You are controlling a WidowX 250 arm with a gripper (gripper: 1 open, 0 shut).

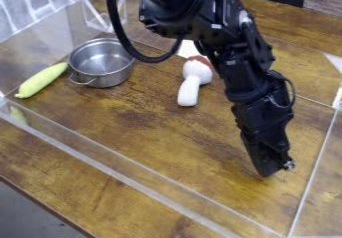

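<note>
My black gripper (271, 162) is low over the right part of the wooden table, its tip pointing down at bare wood. Whether it is open or shut is unclear. A steel pot (100, 65) sits at the left, with a pale yellow-green corn-like object (42, 80) beside it. A white object with a reddish-brown round top (194, 80) lies near the middle, left of my arm.
The front and middle of the table (134, 172) are otherwise bare. Clear panel edges run along the left and right sides. My arm and its cable hide part of the back.
</note>
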